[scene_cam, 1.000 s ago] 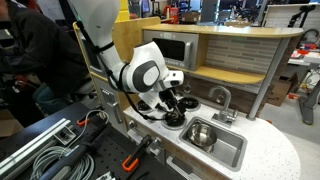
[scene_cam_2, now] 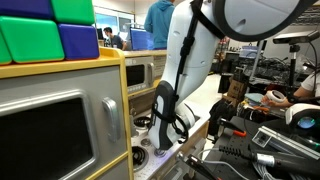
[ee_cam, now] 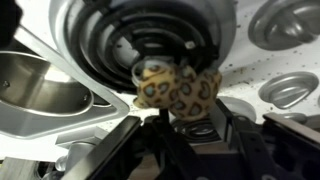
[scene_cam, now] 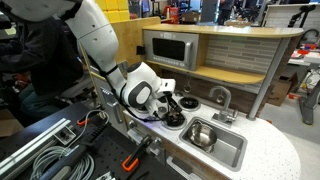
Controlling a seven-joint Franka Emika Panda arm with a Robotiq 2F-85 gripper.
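My gripper is low over the stove, its two fingers coming up from the lower edge of the wrist view. At its fingertips shows a leopard-patterned patch (ee_cam: 195,92); I cannot tell whether this covers the fingers or is something between them. Directly behind it lies a dark ringed round thing (ee_cam: 95,45), like a burner or pan. In the first exterior view the white arm (scene_cam: 138,85) bends down over the stove, and black round burners or pans (scene_cam: 174,121) lie beside the hand. The fingertips are hidden there.
Right of the stove is a sink (scene_cam: 232,148) with a metal pot (scene_cam: 203,136) in its left part. A curved faucet (scene_cam: 224,97) rises behind it. The microwave (scene_cam: 168,48) and wooden shelf (scene_cam: 235,75) stand behind the arm. White counter (scene_cam: 270,150) is clear at the right.
The arm has come down and drawn back to the left over the stove. Its hand now sits lower. The pot in the sink has not moved.
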